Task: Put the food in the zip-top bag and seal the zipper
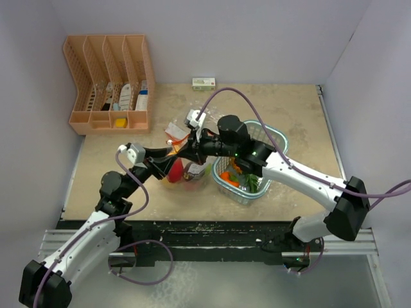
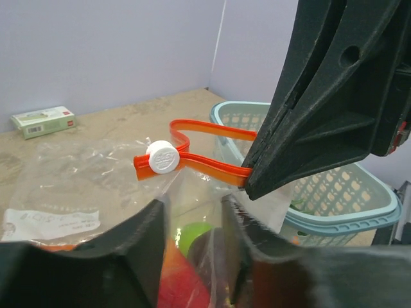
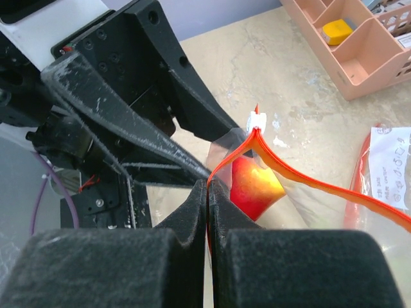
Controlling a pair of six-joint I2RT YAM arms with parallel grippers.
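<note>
The clear zip bag has an orange zipper strip (image 2: 215,168) with a white slider (image 2: 163,157). My right gripper is shut on the strip's edge, holding the bag's mouth up. The strip forms a gaping loop on the slider side. Inside the bag are red-and-yellow food (image 3: 255,186), a green item (image 2: 192,236) and a dark one beside it. My left gripper stands part open just below the strip, close to the right fingertips; clear film shows in the gap between its fingers. Whether its fingers touch the film, I cannot tell.
A pale green basket (image 1: 280,133) with orange and green produce stands right of the bag, under my right arm. At the back left is a pink divided organizer (image 1: 108,122); a small box (image 1: 203,83) sits against the back wall. The front-left table is clear.
</note>
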